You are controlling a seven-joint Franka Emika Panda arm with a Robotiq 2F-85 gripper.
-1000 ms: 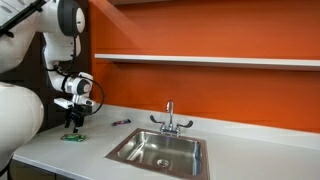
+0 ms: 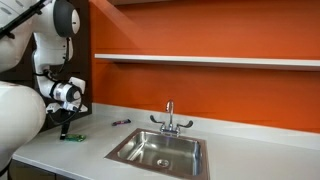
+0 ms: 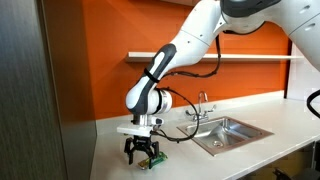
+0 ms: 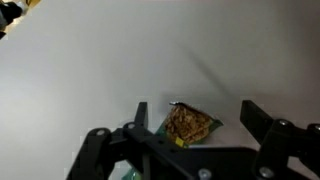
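Note:
A green packet [image 2: 72,138] lies on the white counter at the left in exterior view 1. In exterior view 2 the same packet [image 3: 152,161] shows just under and to the right of my gripper [image 3: 141,152]. The wrist view shows the packet [image 4: 188,126] with a brown picture on its end, lying between and below the two black fingers. My gripper is open, its fingers wide apart with no hold on the packet. The gripper body hides part of the packet there.
A dark reddish object [image 2: 121,122] lies farther back on the counter. To the right is a steel sink [image 2: 113,153] with a tap [image 2: 170,112]. A grey panel [image 3: 35,90] rises at the left in exterior view 2. Counter between packet and sink is clear.
My gripper has shifted to the left and slightly lower in exterior view 1, and tilted a little. The green packet appears to lie in the same place.

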